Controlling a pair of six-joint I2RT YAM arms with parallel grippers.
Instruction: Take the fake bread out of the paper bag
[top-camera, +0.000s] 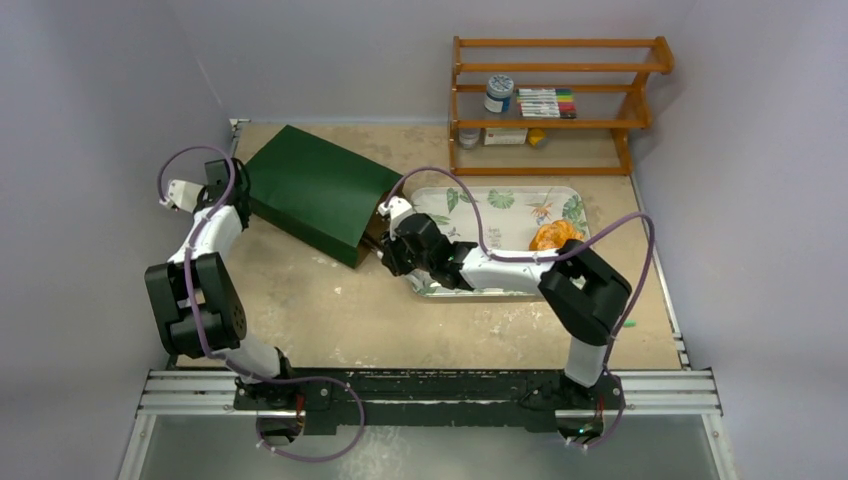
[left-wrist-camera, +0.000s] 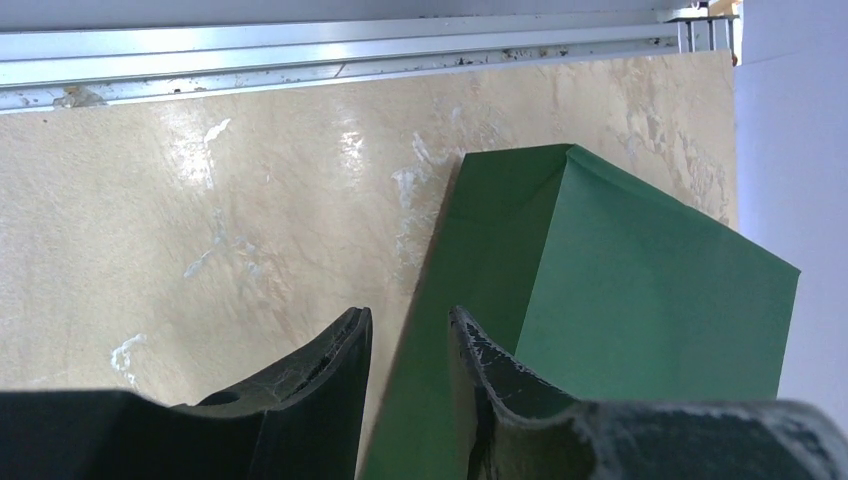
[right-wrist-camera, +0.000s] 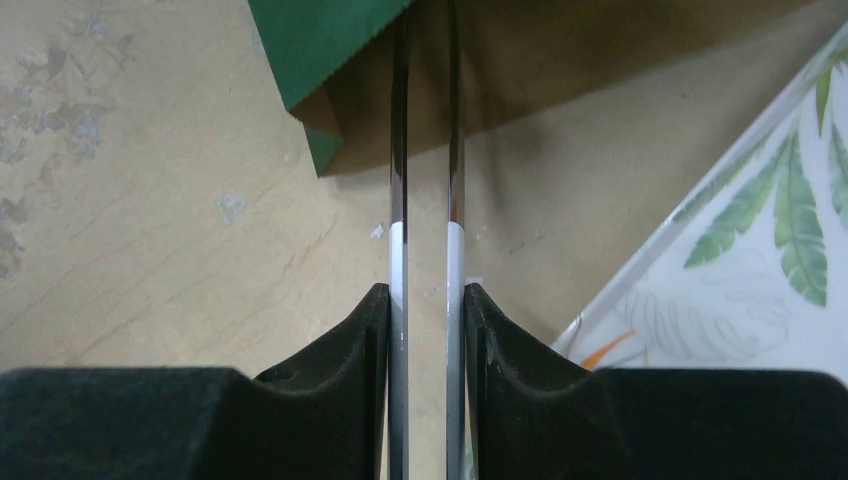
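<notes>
The green paper bag (top-camera: 322, 185) lies on its side at the table's left, its mouth (top-camera: 376, 222) facing right; what is inside does not show. My right gripper is shut on a pair of metal tongs (right-wrist-camera: 399, 255), whose two arms stand slightly apart and reach into the bag's mouth. The tong tips are hidden inside. At the bag's far left end is my left gripper, its fingers apart over the bag's edge. An orange-brown bread-like piece (top-camera: 556, 234) sits on the tray, partly covered by the right arm.
The leaf-patterned white tray (top-camera: 522, 204) lies right of the bag. Behind it stands a wooden rack (top-camera: 560, 125) with a jar (top-camera: 499, 93) and markers (top-camera: 546, 102). Bare table lies in front of the bag.
</notes>
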